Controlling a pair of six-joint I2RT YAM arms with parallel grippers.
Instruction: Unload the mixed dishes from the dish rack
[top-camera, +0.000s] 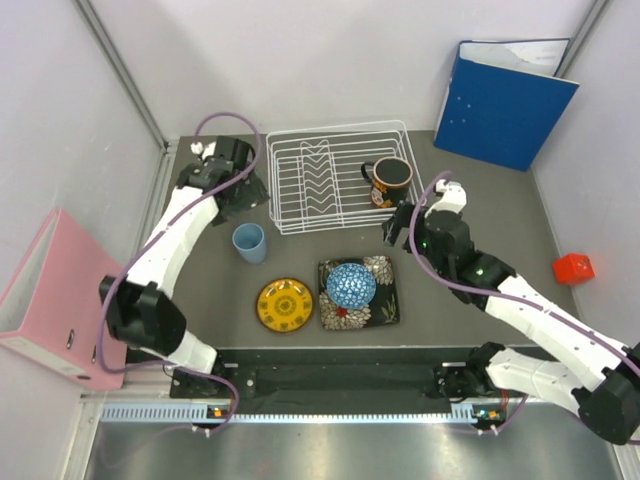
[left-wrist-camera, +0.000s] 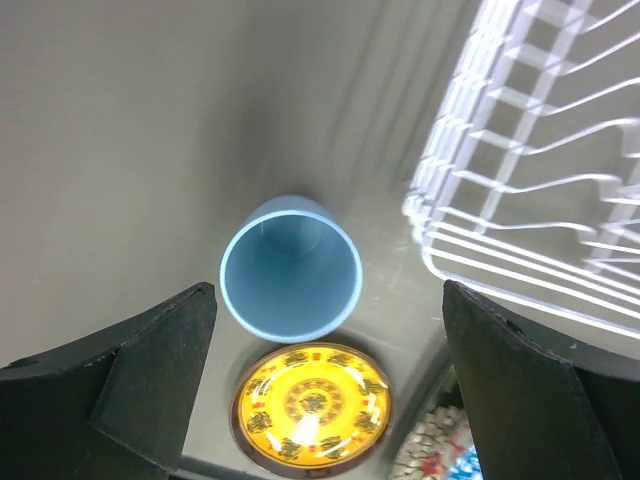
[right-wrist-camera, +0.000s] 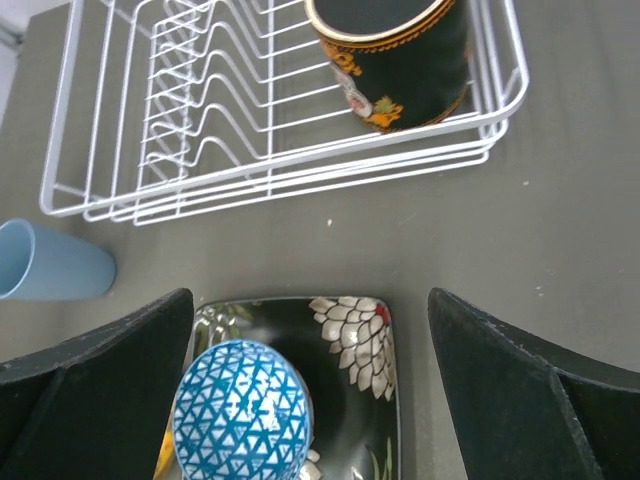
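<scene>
In the top view, the white wire dish rack (top-camera: 300, 200) holds only a dark mug (top-camera: 392, 180) with orange trim, at its right end. A light blue cup (top-camera: 249, 242) stands upright on the table, left of the rack's front corner. My open left gripper (top-camera: 242, 195) hangs above and behind it, nothing between its fingers. In the left wrist view the cup (left-wrist-camera: 291, 270) shows below and apart from them. A yellow plate (top-camera: 284, 305) lies in front. Beside it, a blue patterned bowl (top-camera: 351, 286) rests on a square floral plate (top-camera: 384, 306). My right gripper (top-camera: 396, 226), open and empty, hovers near the rack's front right corner.
A pink binder (top-camera: 62, 300) stands at the left wall and a blue binder (top-camera: 508, 105) at the back right. Over on the right edge sits a red box (top-camera: 573, 268). Table space right of the square plate is bare.
</scene>
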